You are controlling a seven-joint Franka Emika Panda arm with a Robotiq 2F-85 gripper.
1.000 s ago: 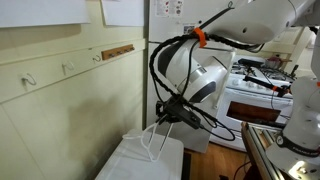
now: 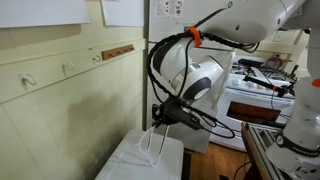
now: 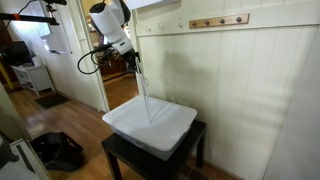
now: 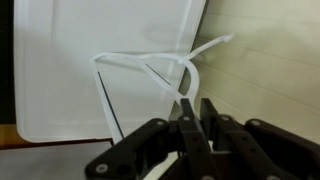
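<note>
A thin white clothes hanger (image 4: 140, 60) hangs from my gripper, which is shut on it near the hook. In the wrist view the hook end reaches out to the right, while the hanger's two arms spread left over a white lid. From the second exterior view, the hanger (image 3: 146, 92) dangles below the gripper (image 3: 137, 70) with its lower end over or against the lid; contact is hard to tell. The first exterior view has the hanger (image 2: 150, 152) in front of the cream wall, under the gripper (image 2: 162, 120).
The white lid (image 3: 180, 118) covers a bin on a black table (image 3: 125, 153). Wall hooks, one of them a metal hook (image 2: 68, 68), line the cream wall beside it. A stove (image 2: 255, 97) stands behind the arm. A black bag (image 3: 58, 150) sits on the floor.
</note>
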